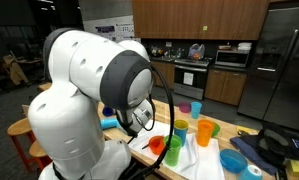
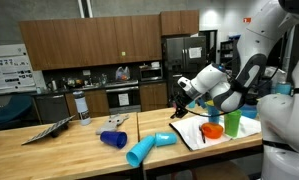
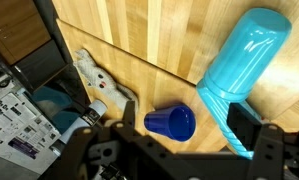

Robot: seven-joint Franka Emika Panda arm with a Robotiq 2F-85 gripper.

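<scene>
My gripper stands open in the wrist view, its dark fingers spread wide with nothing between them. Below it on the wooden table lie a dark blue cup (image 3: pixel 171 123) and light blue cups (image 3: pixel 247 52), one of them ribbed. The second exterior view shows the gripper (image 2: pixel 176 103) hanging above the table, right of the dark blue cup (image 2: pixel 114 138) and the light blue cups (image 2: pixel 141 151) lying on their sides. In the first exterior view the big white arm hides much of the left side.
On a white cloth (image 1: pixel 204 162) stand several cups, among them an orange one (image 1: pixel 205 133) and a green one (image 1: pixel 172 151). A blue bowl (image 1: pixel 233 160) sits to the right. A grey object (image 3: pixel 101 82) lies near the table edge in the wrist view. Bare wood surrounds the light blue cups.
</scene>
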